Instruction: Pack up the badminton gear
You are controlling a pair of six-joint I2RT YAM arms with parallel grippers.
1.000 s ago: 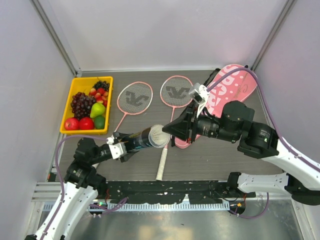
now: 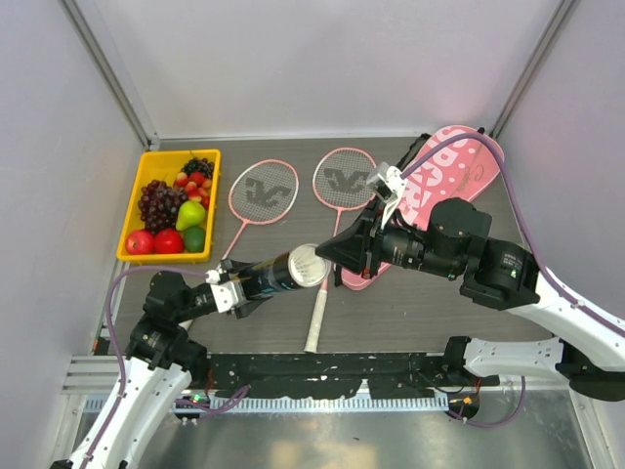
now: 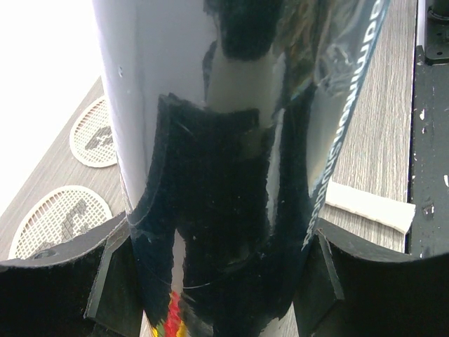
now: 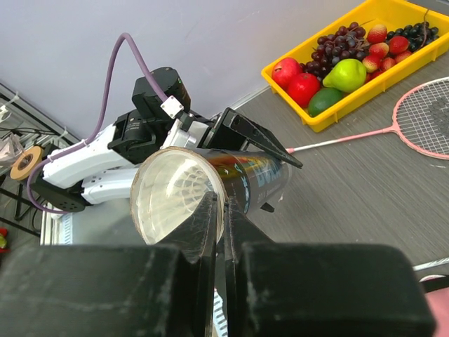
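A shuttlecock tube (image 2: 278, 274) lies nearly horizontal in my left gripper (image 2: 244, 288), which is closed around its body (image 3: 217, 175). The white feathers of a shuttlecock (image 4: 172, 193) show at its open right end, where my right gripper has its fingertips together at the rim; whether they pinch the shuttlecock or rim is hard to tell. Two pink rackets (image 2: 262, 191) lie on the grey table, the right one's handle (image 2: 317, 318) toward the front. A pink racket bag (image 2: 459, 166) lies at the right rear, partly under my right arm.
A yellow fruit crate (image 2: 131, 233) stands at the left rear, with grapes, a pear and other fruit. The white walls enclose the table on the back and sides. Bare table (image 2: 283, 332) shows at the front right.
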